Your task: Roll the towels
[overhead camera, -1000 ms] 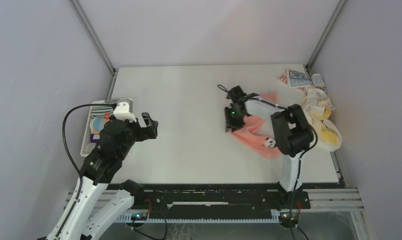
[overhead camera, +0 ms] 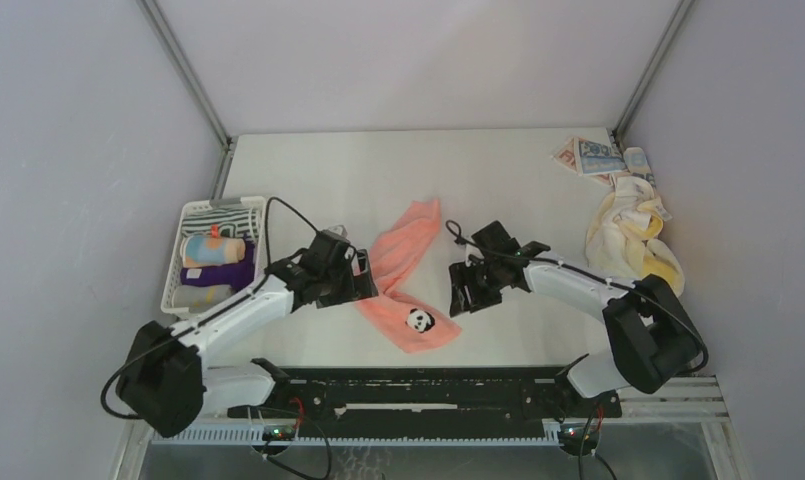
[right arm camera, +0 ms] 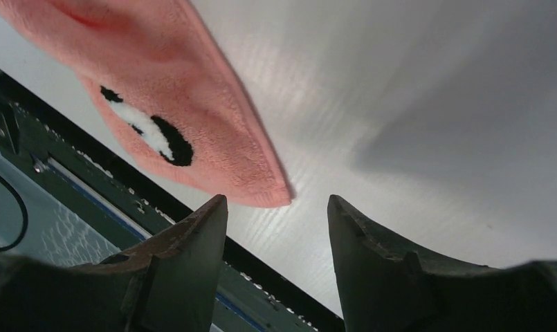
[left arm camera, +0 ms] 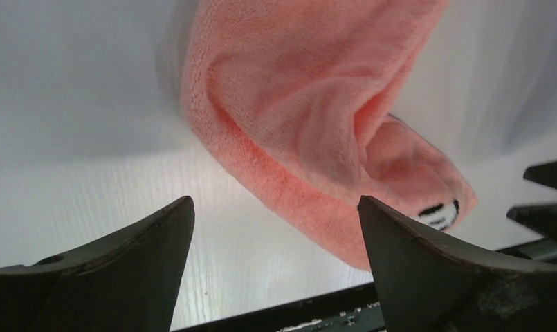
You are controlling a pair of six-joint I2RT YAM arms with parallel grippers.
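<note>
A pink towel (overhead camera: 406, 250) with a panda patch lies bent and creased across the middle of the table, a fold at its bend. Over the towel's left side hangs my left gripper (overhead camera: 366, 275), open and empty. In the left wrist view the towel's folded bend (left arm camera: 289, 124) lies beyond the spread fingers. My right gripper (overhead camera: 455, 290) is just right of the towel's panda end, also open. The right wrist view shows the towel corner (right arm camera: 268, 190) beyond the gap between its fingers, the panda patch (right arm camera: 151, 131) to the left.
A white basket (overhead camera: 170, 275) with several rolled towels stands at the left edge. Yellow and white cloths (overhead camera: 618, 235) are heaped on the right, below a printed cloth (overhead camera: 590, 157). The back of the table is bare.
The towel has shifted left from the right half to the middle, alongside the right gripper. The right gripper has moved down, off the towel. My left gripper has moved right, to the towel.
</note>
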